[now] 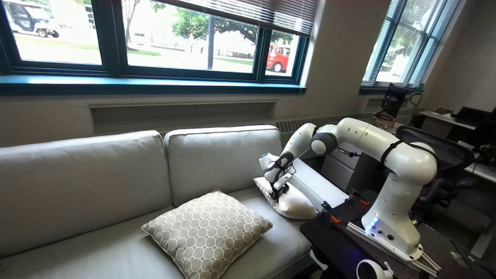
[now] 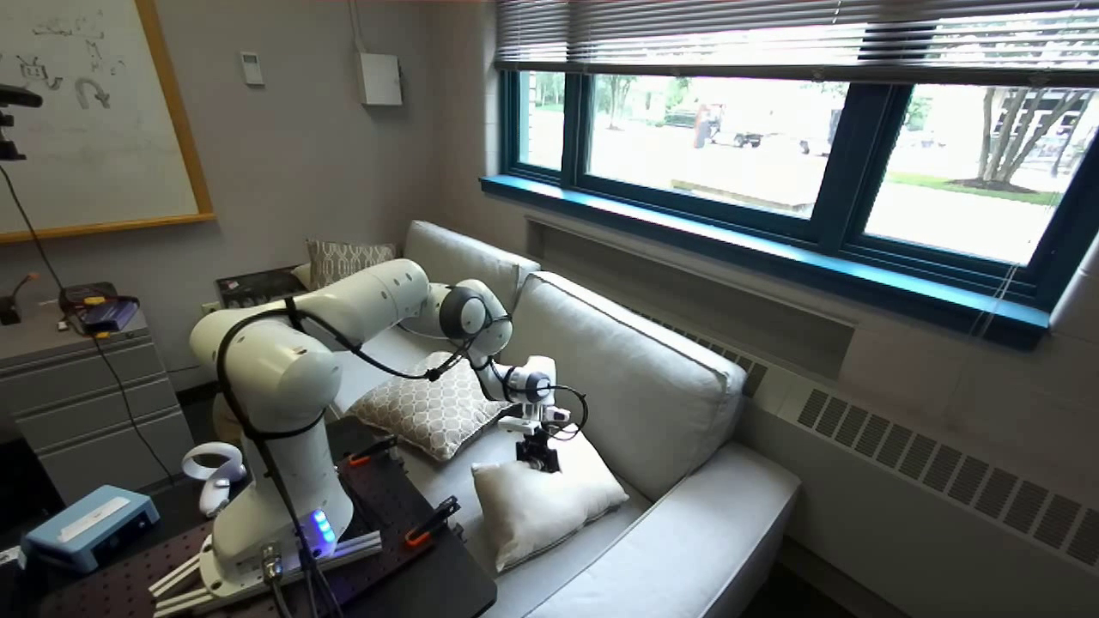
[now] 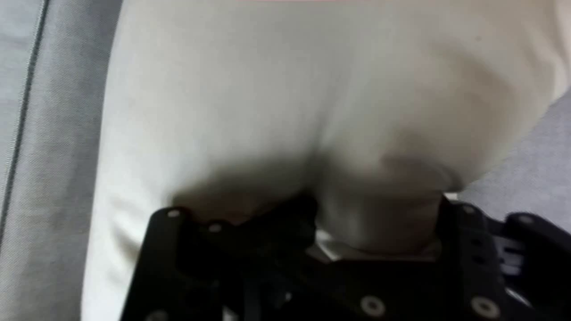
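Note:
A plain cream pillow (image 1: 295, 202) lies at the armrest end of the grey sofa. In exterior view 2, the dark gripper (image 2: 538, 453) points down and presses into the upper face of this pillow (image 2: 536, 505). The wrist view shows the pillow (image 3: 257, 91) dented and creased around the black fingers (image 3: 452, 235). A fold of its cloth bulges up between them, and they stand part way apart. Cloth hides the fingertips, so whether they grip it firmly cannot be told.
A patterned pillow (image 1: 209, 235) lies on the seat beside the cream one. The sofa backrest (image 2: 618, 360) rises behind, and the armrest (image 2: 680, 530) borders the right. Clamps (image 2: 433, 524) stand on the dark robot table. Open seat extends at the far left in exterior view 1.

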